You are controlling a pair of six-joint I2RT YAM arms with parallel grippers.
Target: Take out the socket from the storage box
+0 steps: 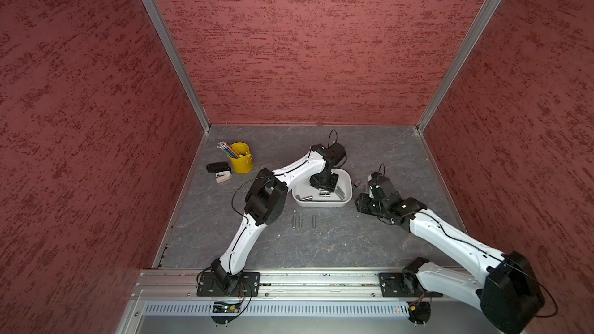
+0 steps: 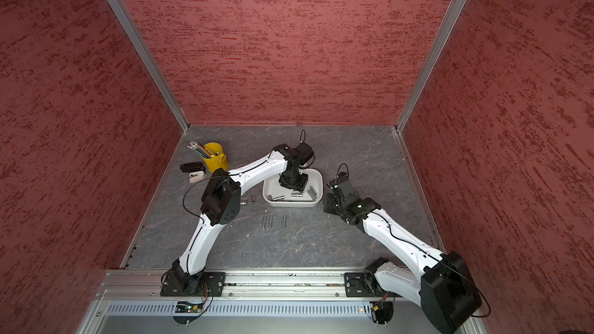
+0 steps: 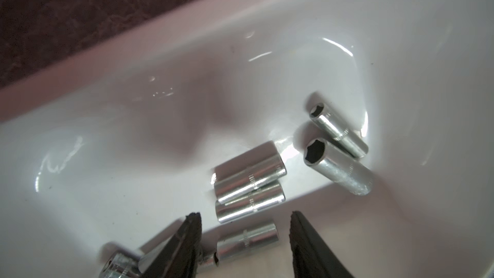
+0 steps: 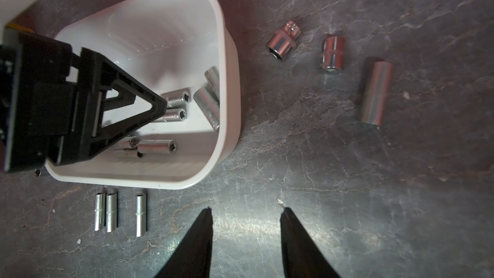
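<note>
A white storage box (image 4: 229, 92) holds several silver sockets. In the left wrist view two sockets lie side by side mid-floor, the upper socket (image 3: 250, 179) touching the lower one (image 3: 251, 202). A slanted pair, a thin socket (image 3: 339, 131) and a thicker socket (image 3: 339, 167), rests near one end wall. Another socket (image 3: 247, 242) shows between the fingertips, below them. My left gripper is open inside or just over the box, holding nothing. Open and empty, my right gripper hovers over bare table right of the box.
Loose on the table are three sockets (image 4: 141, 215) in front of the box and three more (image 4: 377, 92) to its right. A yellow cup (image 1: 241, 160) with pencils, a black object (image 1: 217, 167) and a pale one (image 1: 223, 176) stand at left. The front table is mostly clear.
</note>
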